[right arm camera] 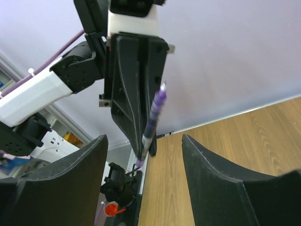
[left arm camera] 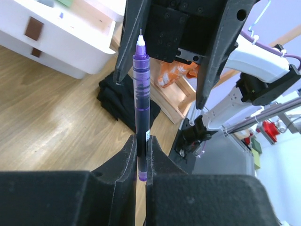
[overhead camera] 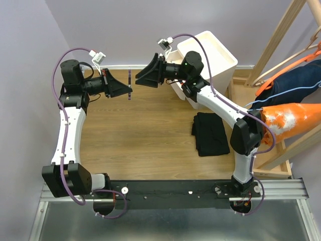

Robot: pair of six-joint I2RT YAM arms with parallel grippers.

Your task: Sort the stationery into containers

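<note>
A slim purple pen (left arm camera: 141, 94) stands upright in my left gripper, its pale tip pointing up. The left fingers (left arm camera: 123, 160) close around its lower part. In the top view the pen (overhead camera: 129, 84) shows at the tip of the left gripper (overhead camera: 128, 90). Facing it from the right is my right gripper (overhead camera: 138, 80), fingers parted and empty, a short gap away from the pen. In the right wrist view the pen (right arm camera: 154, 113) appears beyond the spread fingers (right arm camera: 193, 150). White drawers (overhead camera: 175, 57) stand behind the right arm, one pulled out; its contents are mostly hidden.
A folded black cloth (overhead camera: 210, 134) lies on the wooden table (overhead camera: 140, 145), right of centre. At the far right a wooden rack (overhead camera: 273, 45) holds an orange-and-white bag (overhead camera: 291, 120) and dark cloth. The middle and front of the table are bare.
</note>
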